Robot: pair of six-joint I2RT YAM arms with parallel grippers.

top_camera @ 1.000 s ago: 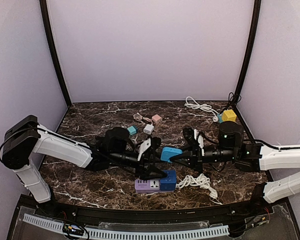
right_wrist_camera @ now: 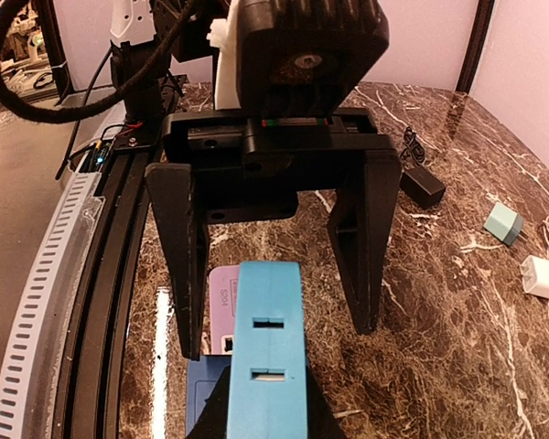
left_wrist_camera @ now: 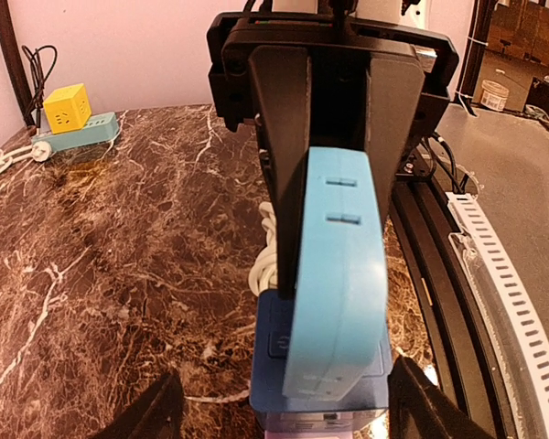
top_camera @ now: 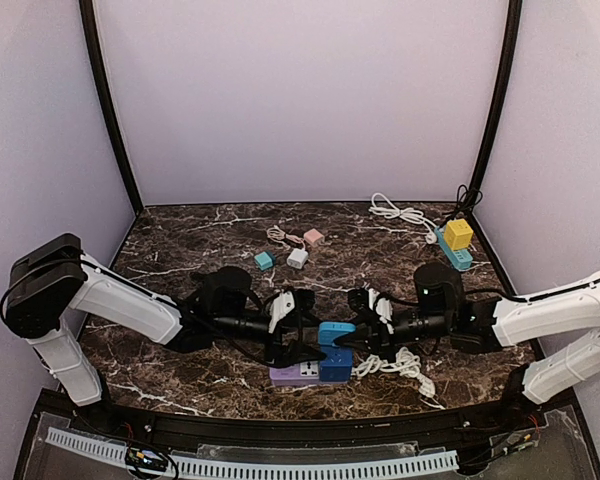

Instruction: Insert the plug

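Note:
A light blue plug block [right_wrist_camera: 268, 347] with two slots on its face is held in my right gripper [top_camera: 345, 335], shut on it. It stands over the dark blue end [left_wrist_camera: 279, 347] of a purple power strip [top_camera: 290, 374], touching or very close; whether it is inserted cannot be told. My left gripper [top_camera: 305, 350] is open at that strip, its fingers [right_wrist_camera: 366, 274] either side, apart from the blue plug. In the left wrist view those fingertips sit low on both sides of the dark blue part.
Small chargers [right_wrist_camera: 540, 276] lie behind on the marble table. A yellow cube [top_camera: 458, 234] sits on a blue strip at back right. A white cable coil [top_camera: 390, 365] lies right of the power strip. The front rail [top_camera: 230, 428] is close.
My right gripper has lowered the light blue plug onto or close over the dark blue part. My left gripper has shifted slightly at the power strip.

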